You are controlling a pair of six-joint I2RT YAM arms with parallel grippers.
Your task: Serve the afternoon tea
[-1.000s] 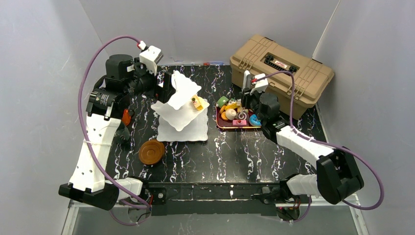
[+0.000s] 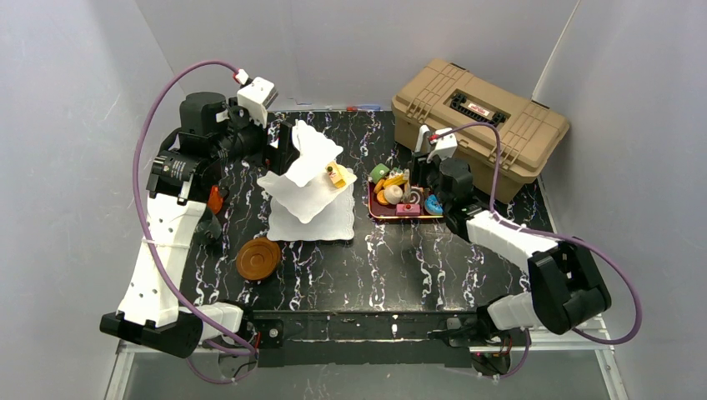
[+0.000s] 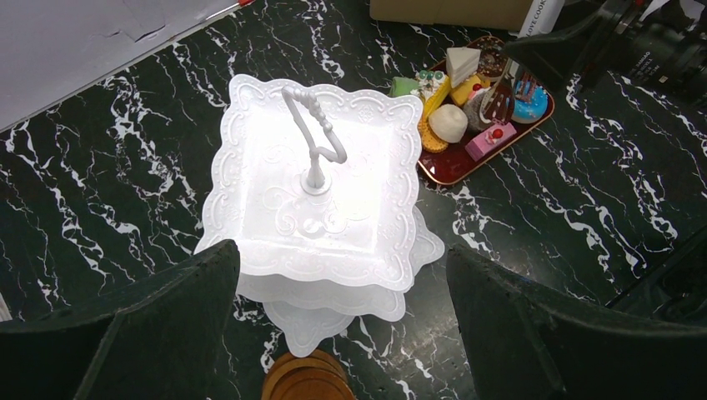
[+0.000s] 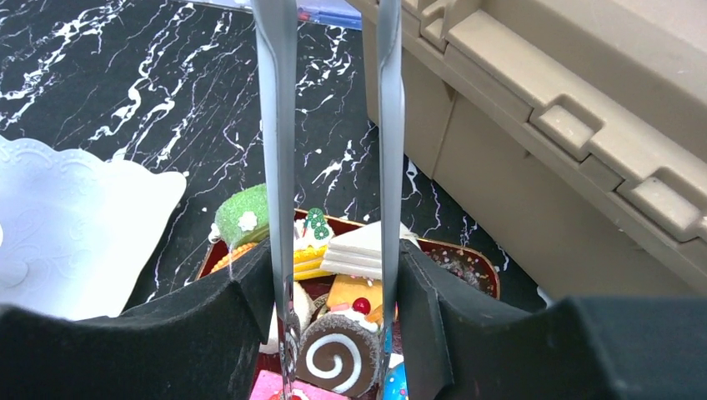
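A white tiered stand (image 2: 313, 183) stands left of centre, a yellow cake (image 2: 336, 174) on one of its lower plates. The stand's top plate (image 3: 275, 217) and twisted handle lie below my left gripper, which is open and empty. My right gripper is shut on silver tongs (image 4: 390, 125), over the dark red dessert tray (image 3: 446, 173). The tongs' ends reach down on both sides of a chocolate swirl roll (image 4: 335, 354); whether they touch it, I cannot tell. Beside it lie a white cake slice (image 4: 354, 250), a pink cake (image 2: 408, 210) and a blue donut (image 3: 530, 106).
A large tan case (image 2: 479, 117) stands close behind and right of the tray. A brown round wooden piece (image 2: 258, 258) lies front left. Near the left arm is something orange (image 2: 216, 199). The front middle of the marble-patterned surface is clear.
My right arm's elbow has swung a little left since about a second ago. The left arm and the stand have stayed still.
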